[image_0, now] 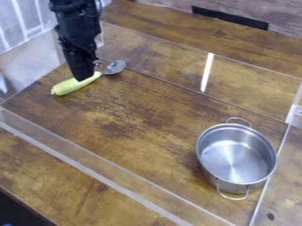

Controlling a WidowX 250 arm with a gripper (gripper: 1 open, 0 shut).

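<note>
My black gripper (83, 71) hangs at the upper left, just above a pale yellow-green elongated object (71, 86) lying on the wooden table. It looks shut, with nothing visible between its fingers. A silver spoon-like utensil (113, 67) lies just right of the gripper, its handle partly hidden. A steel pot (236, 155) with two handles stands at the lower right.
The middle of the wooden table (130, 132) is clear. Clear plastic edging frames the work area, and a white strip (207, 72) lies near the back right.
</note>
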